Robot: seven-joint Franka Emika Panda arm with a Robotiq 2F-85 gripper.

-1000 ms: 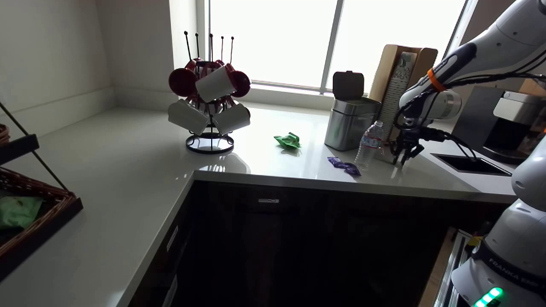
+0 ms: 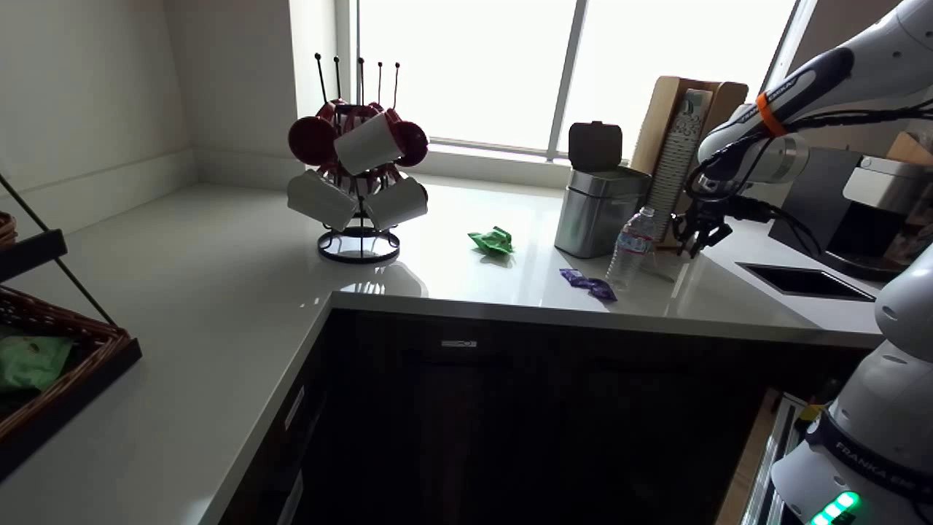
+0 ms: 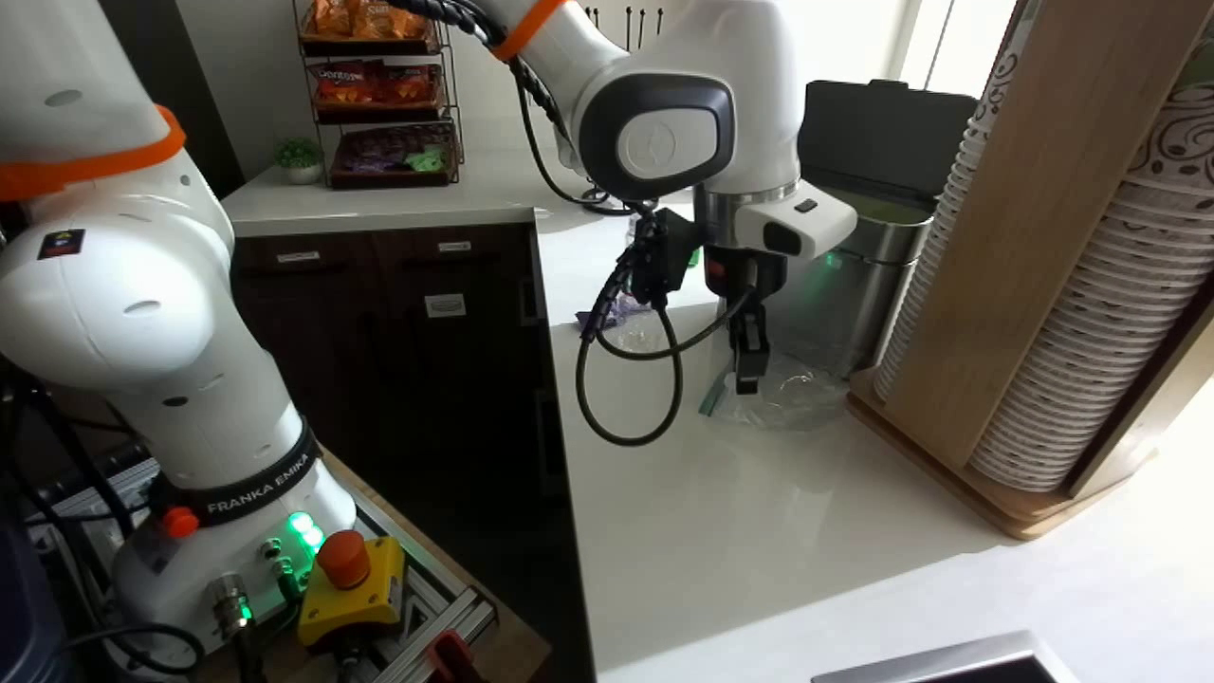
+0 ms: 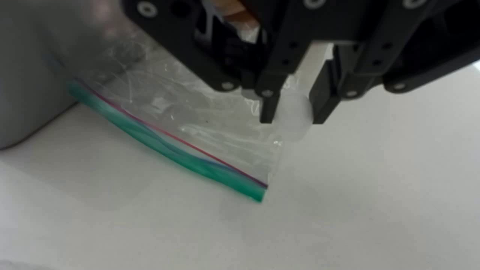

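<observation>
In the wrist view my gripper is shut on a small whitish object (image 4: 293, 110) with a rounded end; its blurred outline hides what it is. A clear plastic zip bag (image 4: 193, 112) with a green sealing edge (image 4: 180, 157) lies on the counter beside and partly behind the fingers. Seen from exterior view 2, the gripper (image 3: 747, 381) points down over the counter near the bag (image 3: 785, 398). In exterior view 1 the gripper (image 2: 689, 252) hangs right of an upright clear water bottle (image 2: 631, 249).
A metal bin (image 2: 595, 205) with its lid up stands behind the bottle, near a wooden cup holder (image 2: 660, 118). Purple (image 2: 587, 284) and green (image 2: 494, 240) packets lie on the counter. A mug rack (image 2: 358, 245) stands farther left. The front counter (image 3: 728, 546) is clear.
The gripper has risen off the counter, its fingertips now higher in exterior view 1. The arm's wrist has shifted slightly up and right. Bottle, packets and bin have not moved.
</observation>
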